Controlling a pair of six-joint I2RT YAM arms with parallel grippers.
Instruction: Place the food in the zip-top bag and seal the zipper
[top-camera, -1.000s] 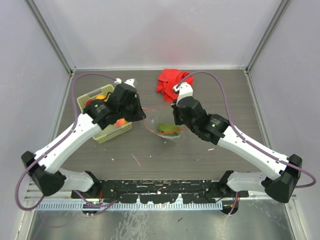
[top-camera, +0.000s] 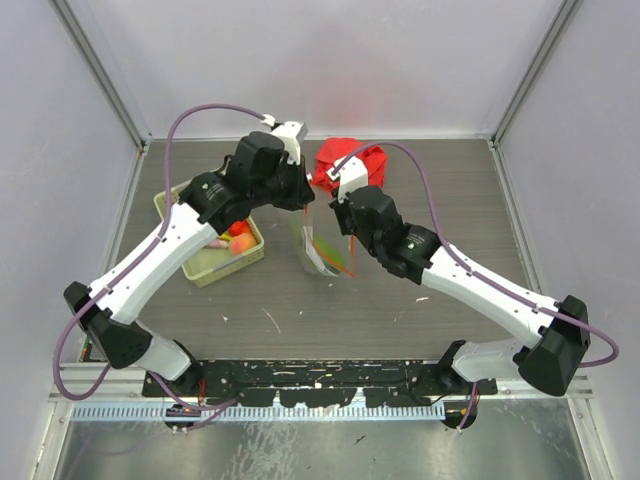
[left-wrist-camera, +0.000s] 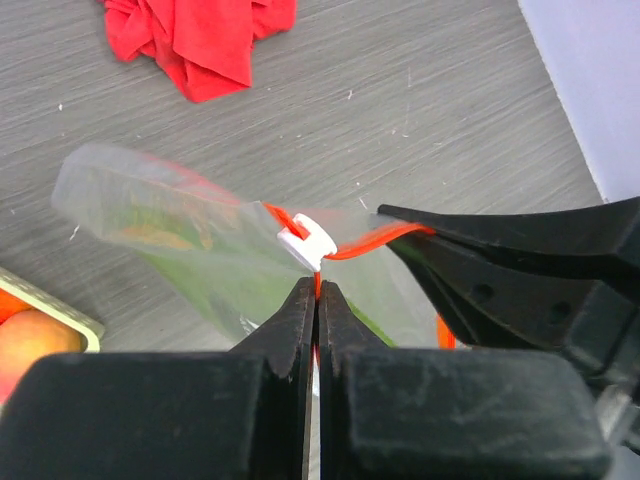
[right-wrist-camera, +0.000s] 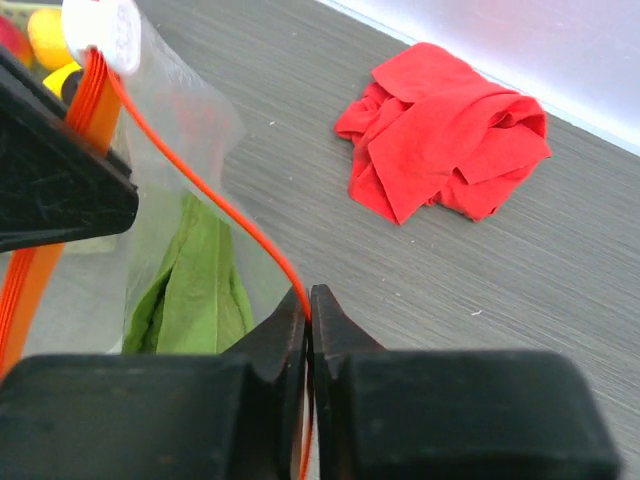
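Observation:
The clear zip bag (top-camera: 318, 245) with an orange zipper and green food (right-wrist-camera: 195, 290) inside stands between my grippers. In the left wrist view my left gripper is shut on the thin zipper strip by the white slider (left-wrist-camera: 308, 238). My right gripper has its fingers close together on the zipper strip at the other side; whether they are fully shut is hard to tell.
A green basket (top-camera: 225, 262) of fruit and vegetables sits at the left, partly under my left arm. A red cloth (right-wrist-camera: 440, 130) lies at the back. The table right and front is clear.
Both grippers have moved closer together, the left one rising and moving right. The bag has been drawn up and narrowed between them.

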